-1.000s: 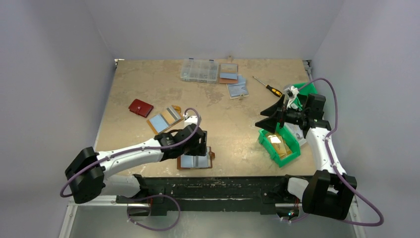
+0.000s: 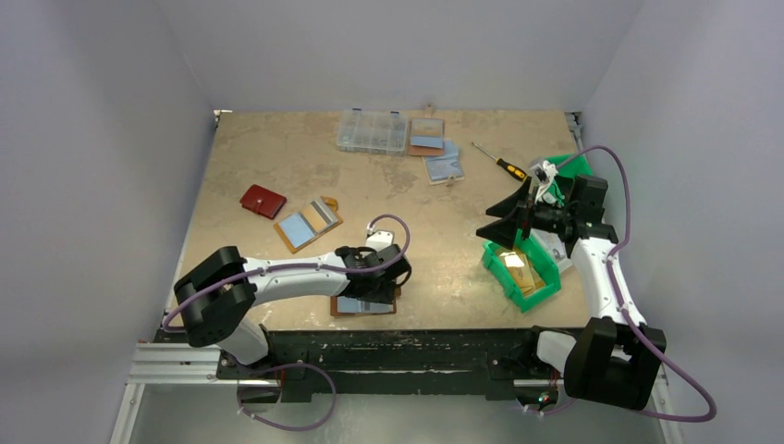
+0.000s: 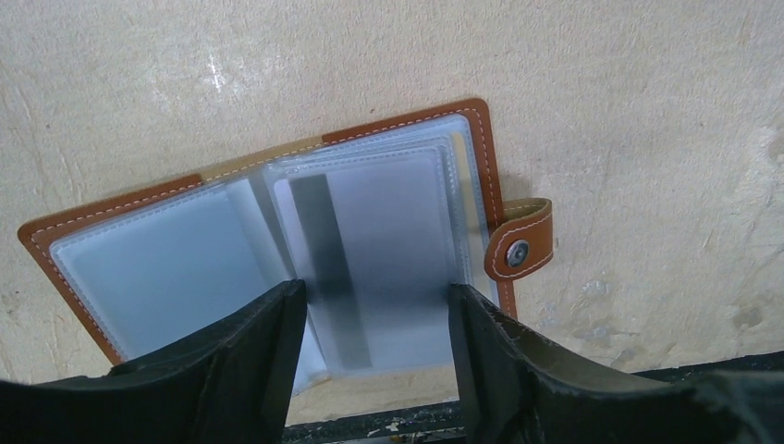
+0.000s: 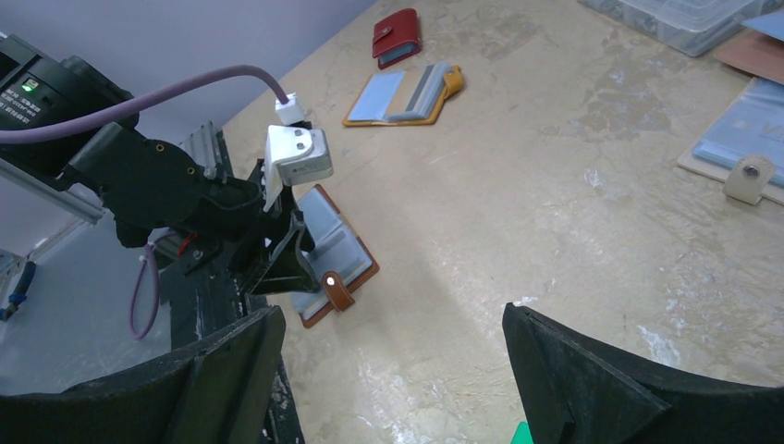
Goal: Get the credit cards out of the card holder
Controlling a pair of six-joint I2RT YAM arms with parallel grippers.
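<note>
An open brown leather card holder point(image 2: 363, 305) lies at the near edge of the table, partly hidden under my left gripper in the top view. In the left wrist view its clear sleeves point(image 3: 370, 222) show, with a white card and grey stripe inside, and a brown snap strap point(image 3: 522, 236). My left gripper is down on the sleeves, fingers part open, one at each side of the stack; whether anything is gripped is unclear. My right gripper stands open above the right side, with nothing between its fingers.
Another holder point(image 2: 309, 223) and a red wallet point(image 2: 263, 201) lie left. A clear organiser point(image 2: 372, 131), more holders point(image 2: 442, 164) and a screwdriver point(image 2: 510, 166) are at the back. A green bin point(image 2: 499, 273) sits under the right arm. The table's centre is clear.
My left arm has moved right and toward the near edge, down onto the card holder. The right arm and the objects on the table look unchanged.
</note>
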